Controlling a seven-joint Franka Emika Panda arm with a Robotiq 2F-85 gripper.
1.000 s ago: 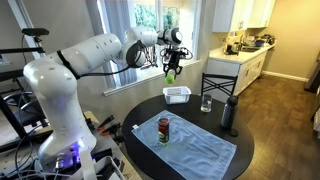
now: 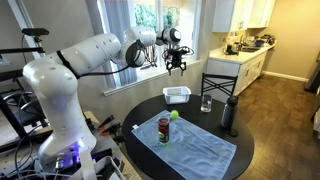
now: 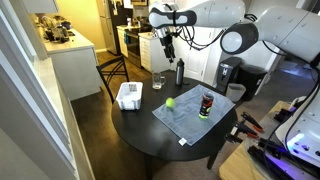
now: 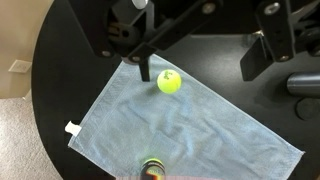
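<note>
High above the round black table (image 2: 205, 118), my gripper (image 2: 176, 71) stands with its fingers apart. Nothing is between them in either exterior view. A yellow-green tennis ball (image 2: 175, 115) is well below it, at the far edge of the blue cloth (image 2: 200, 150); whether it touches the cloth or table I cannot tell. The wrist view has the ball (image 4: 169, 81) over the cloth, between the spread fingers but farther off. Behind the ball in exterior view 1 is a white bin (image 2: 177, 95), its inside mostly hidden.
A red and dark can (image 2: 163, 131) stands on the cloth. A clear pitcher (image 2: 206, 103) and a tall black bottle (image 2: 229, 112) stand at the table's far right. A black chair (image 2: 216, 85) is behind the table.
About a second ago the ball was at my gripper, above the bin. Now it is far below, apart from the fingers. The gripper stays high, at about the same place.
</note>
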